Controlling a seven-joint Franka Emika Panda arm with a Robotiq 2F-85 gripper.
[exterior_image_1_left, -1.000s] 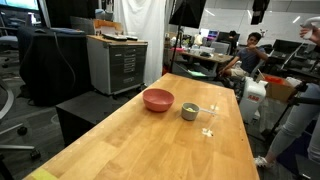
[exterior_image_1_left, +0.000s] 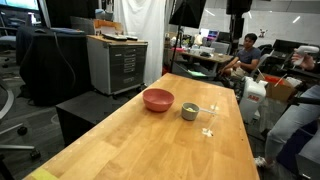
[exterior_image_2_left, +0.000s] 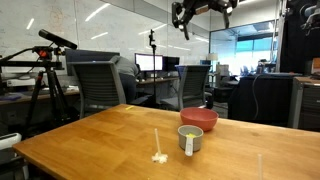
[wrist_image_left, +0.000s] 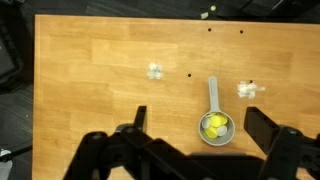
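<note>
A small grey pot with a long pale handle (wrist_image_left: 214, 95) stands on the wooden table (exterior_image_1_left: 150, 140). Yellow and whitish pieces lie inside the pot (wrist_image_left: 216, 128). Beside it sits an empty-looking red bowl (exterior_image_1_left: 158, 99), also in exterior view 2 as the red bowl (exterior_image_2_left: 200, 118); the wrist view does not show it. My gripper is open high above the table, its two fingers wide apart, with the pot far below between them. In exterior view 2 the gripper (exterior_image_2_left: 205, 22) hangs at the top, touching nothing.
Two small whitish patches, one patch (wrist_image_left: 154, 71) and another patch (wrist_image_left: 250, 89), lie on the tabletop. Much of the table is bare. Office chairs (exterior_image_2_left: 98, 78) and a grey cabinet (exterior_image_1_left: 116, 65) stand around it. A person (exterior_image_1_left: 247, 58) sits in the background.
In exterior view 1 my gripper has come further into view at the upper right, moving left and lower. The pot and bowl have stayed in place.
</note>
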